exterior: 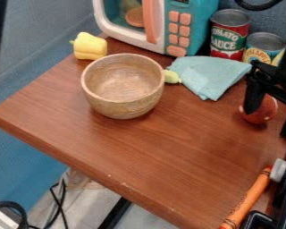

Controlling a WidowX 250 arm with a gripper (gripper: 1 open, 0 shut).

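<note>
At the right edge of the camera view, my black gripper point(263, 85) is over a red-brown round object point(257, 112), partly covering it; whether its fingers are open or closed on it is unclear. A light-coloured wooden bowl point(121, 89) stands on the left part of the wooden table point(146, 165). A pale blue cloth point(211, 76) lies behind, with a small pale green item point(172, 77) beside the bowl.
A yellow object point(88, 45) sits behind the bowl, near a teal toy microwave point(153, 20). Two cans point(229, 36) stand at the back right. An orange crayon point(247, 201) lies at the front right. The middle and front left are clear.
</note>
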